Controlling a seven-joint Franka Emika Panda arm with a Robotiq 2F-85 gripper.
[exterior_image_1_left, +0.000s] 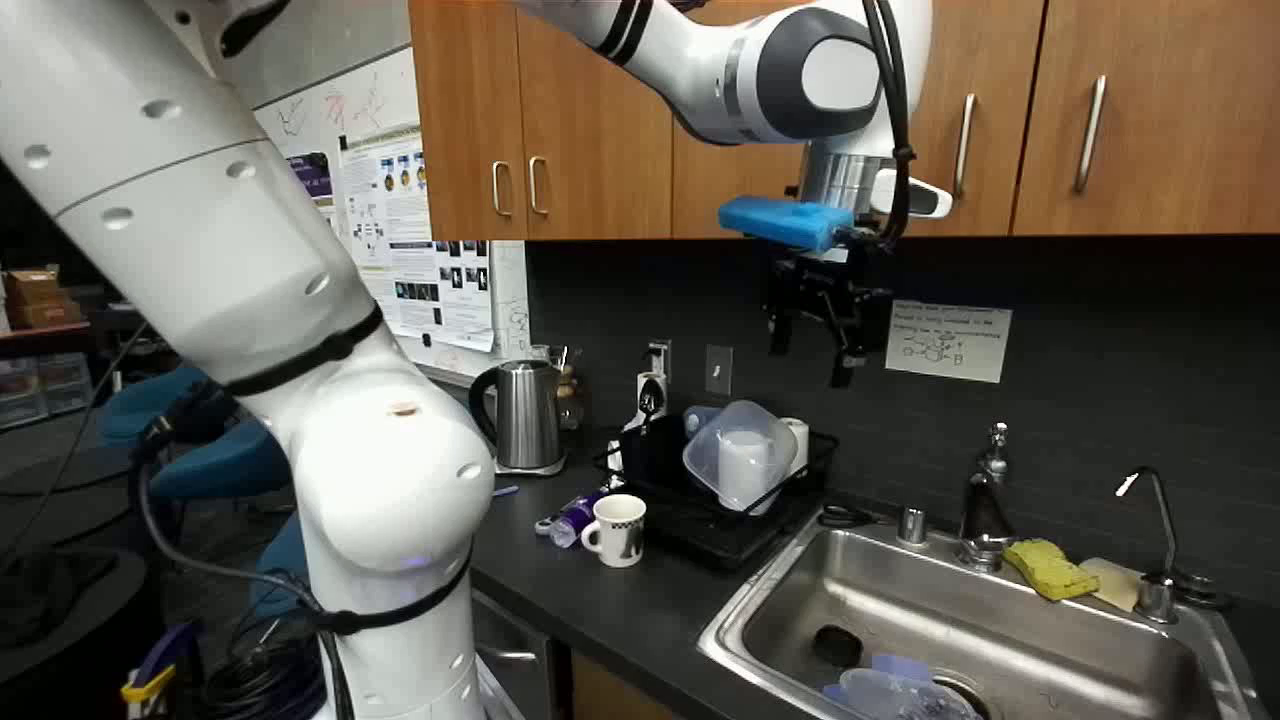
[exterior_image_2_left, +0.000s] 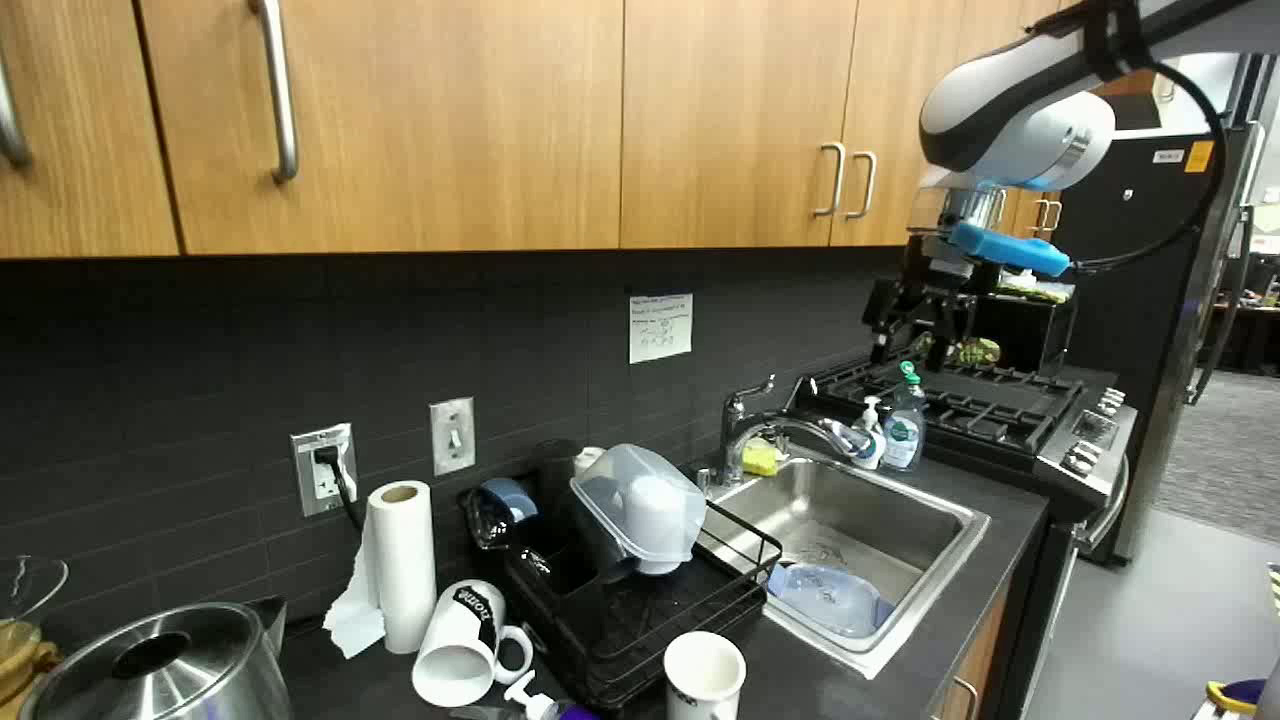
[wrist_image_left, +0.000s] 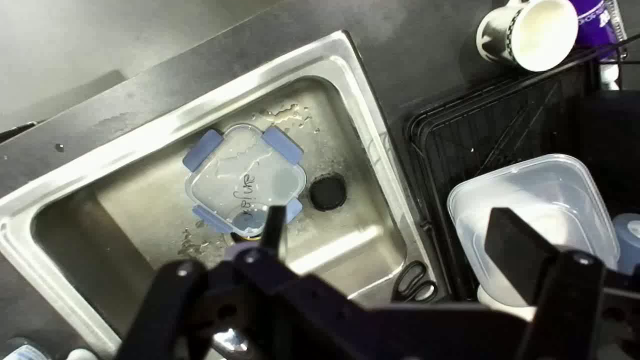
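Observation:
My gripper is open, its dark fingers wide apart with nothing between them. It hangs in the air, pointing down, well above the counter and sink, as exterior view 1 shows of the gripper. In the wrist view, a clear lid with blue clips lies in the steel sink; one finger covers part of its lower edge. A clear plastic container rests in the black dish rack left of the sink. A white patterned mug stands on the counter by the rack.
Scissors lie between sink and rack. The faucet and a yellow sponge are at the sink's back edge. A kettle, a paper towel roll and a tipped mug crowd the counter. Wooden cabinets hang overhead.

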